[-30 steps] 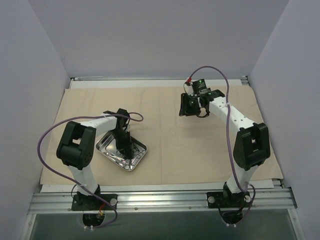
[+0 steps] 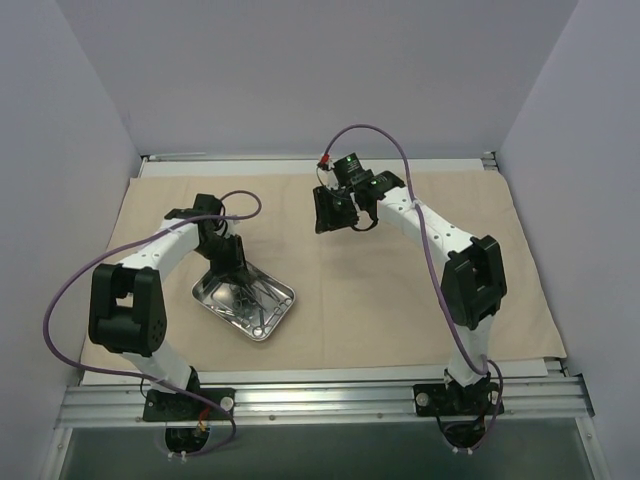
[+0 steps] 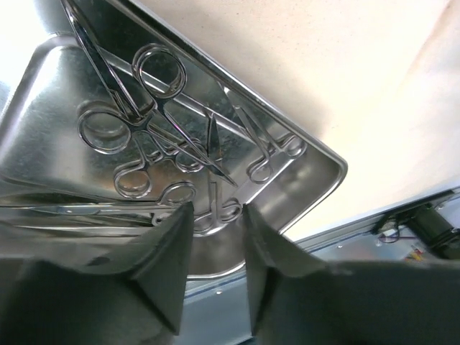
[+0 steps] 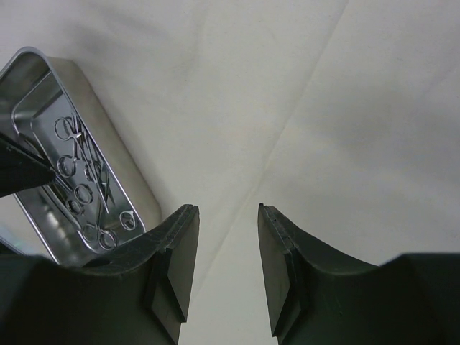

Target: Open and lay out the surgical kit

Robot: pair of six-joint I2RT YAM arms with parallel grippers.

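Note:
A steel tray (image 2: 276, 290) lies on the left of the cloth, holding several scissor-like instruments (image 3: 164, 90) piled loosely, some crossing. My left gripper (image 2: 230, 255) is over the tray's back-left part; in its wrist view its fingers (image 3: 162, 273) stand apart above the instruments, with nothing seen between them. My right gripper (image 2: 334, 208) hangs over the bare cloth at the back middle, right of and behind the tray; in its wrist view it is open and empty, with the tray at left.
The beige cloth (image 2: 420, 310) is bare across the middle and right. Walls bound the table at the back and sides, and metal rails run along the front edge.
My left gripper has moved back and to the left across the tray. My right gripper has moved left toward the middle of the cloth.

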